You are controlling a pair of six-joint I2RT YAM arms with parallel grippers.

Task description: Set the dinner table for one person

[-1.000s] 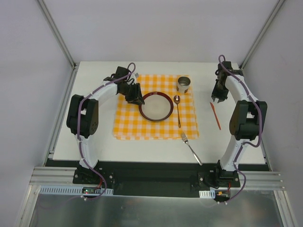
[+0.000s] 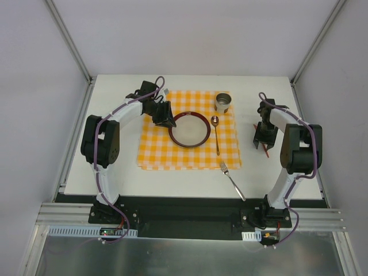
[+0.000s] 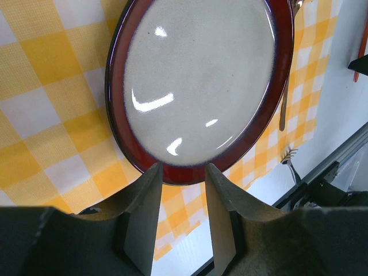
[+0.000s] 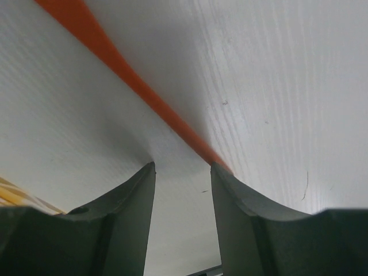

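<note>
A dark-rimmed plate point(image 2: 189, 130) point(image 3: 195, 86) rests on the yellow checked placemat point(image 2: 155, 158), with a spoon point(image 2: 215, 122) to its right and a metal cup point(image 2: 222, 102) above that. A fork point(image 2: 232, 180) lies at the mat's lower right corner. My left gripper hovers at the plate's left rim, fingertips apart, nothing between them. My right gripper is open, low over a thin red utensil point(image 2: 266, 151) point(image 4: 138, 83) on the white table right of the mat, one finger close beside it.
The white table point(image 2: 190, 184) is clear left of the mat and along much of the front edge. Walls border the sides and back.
My right gripper has moved toward the front and down onto the red utensil's position. The left arm and the tableware show no visible change.
</note>
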